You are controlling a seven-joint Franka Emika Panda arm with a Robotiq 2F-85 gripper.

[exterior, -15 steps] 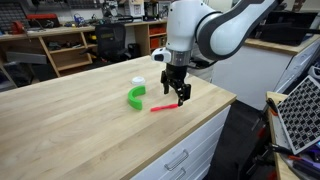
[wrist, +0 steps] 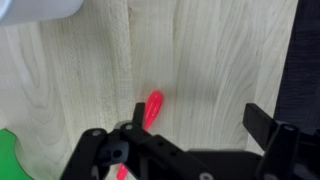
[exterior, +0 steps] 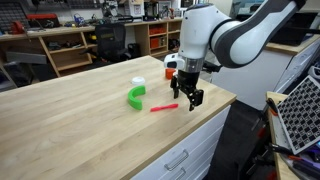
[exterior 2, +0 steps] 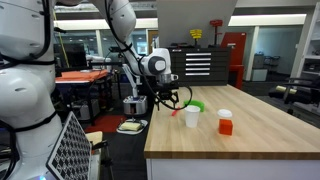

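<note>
A slim red stick point(exterior: 164, 107) lies flat on the wooden tabletop. Just to its right in exterior view 1, my gripper point(exterior: 184, 99) points down with its black fingers spread and nothing between them. In the wrist view the red stick point(wrist: 153, 108) runs partly beneath the left finger, and bare wood shows between the fingers of the gripper. A curved green piece point(exterior: 136, 97) rests left of the stick, its edge showing at the lower left of the wrist view.
A white cup point(exterior 2: 192, 118) and an orange block point(exterior 2: 225, 127) with a white object on top stand on the table. The table's left part in exterior view 1 is clear. A table edge borders dark floor at the wrist view's right.
In exterior view 1 my gripper has shifted to the right, away from the red stick. The stick and the green piece have stayed in place.
</note>
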